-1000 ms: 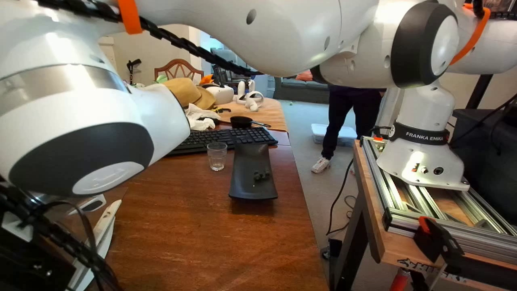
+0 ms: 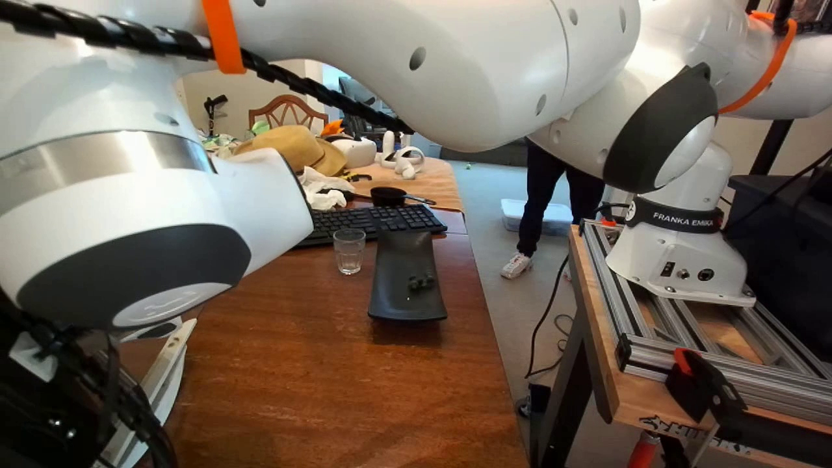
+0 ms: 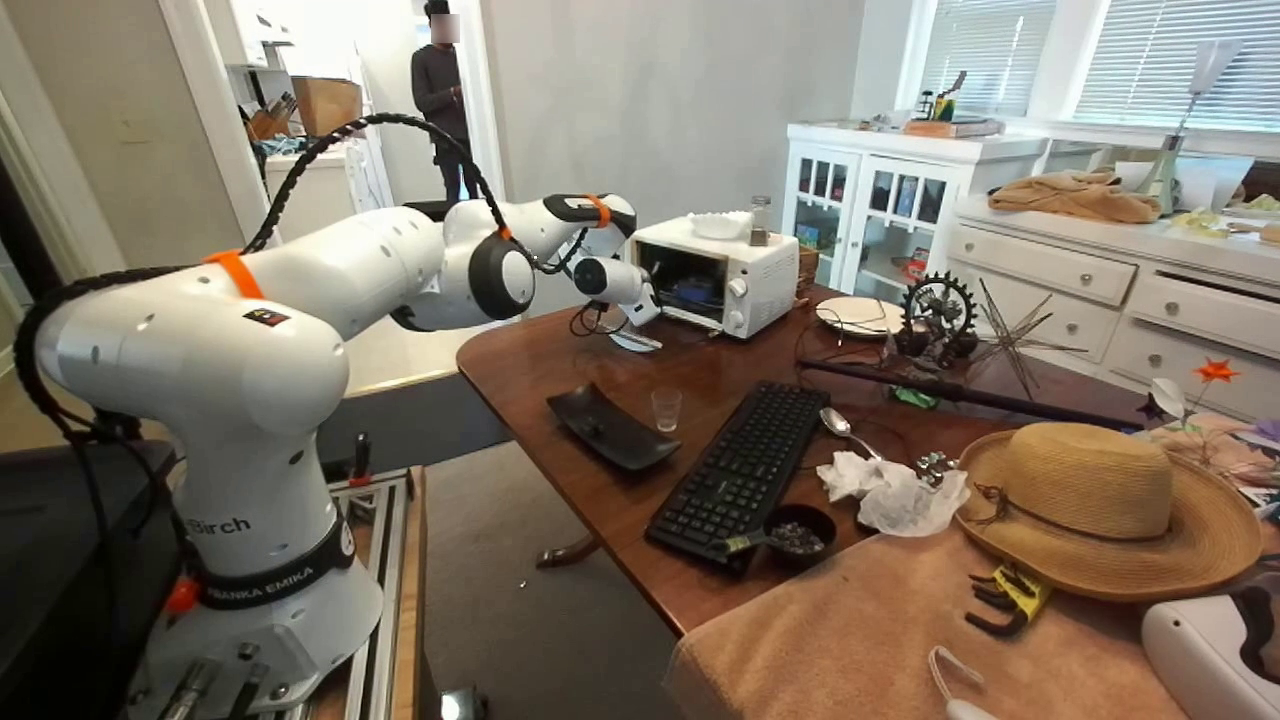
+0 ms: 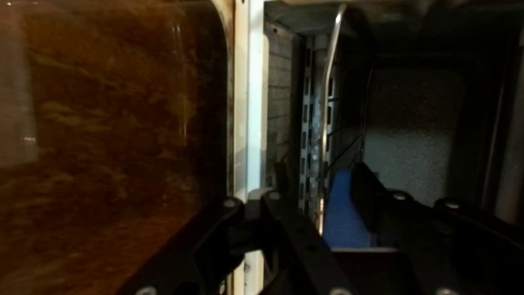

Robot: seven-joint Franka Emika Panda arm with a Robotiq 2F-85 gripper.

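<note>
The white toaster oven [image 3: 768,284] stands at the far side of the table with its front open. Its lowered door [image 4: 123,123] fills the left half of the wrist view, and the dark oven cavity [image 4: 412,98] is on the right. My gripper is at the oven mouth, its dark fingers [image 4: 366,189] apart. Between them, close to the right finger, shows a blue thing [image 4: 344,211] inside the oven. Whether it touches that finger is unclear. A wire rack [image 4: 325,113] runs in front of it. Both exterior views hide the fingertips.
On the table are a black tray [image 3: 588,420] with small dark pieces, a clear glass [image 3: 667,410] and a black keyboard [image 3: 744,468]. A straw hat [image 3: 1086,480] and white crumpled paper [image 3: 894,486] lie farther off. The table front is clear.
In exterior view 1, my arm's upper links have come lower and the elbow has shifted. The wrist housing has dropped slightly. The tray and glass have not moved.
</note>
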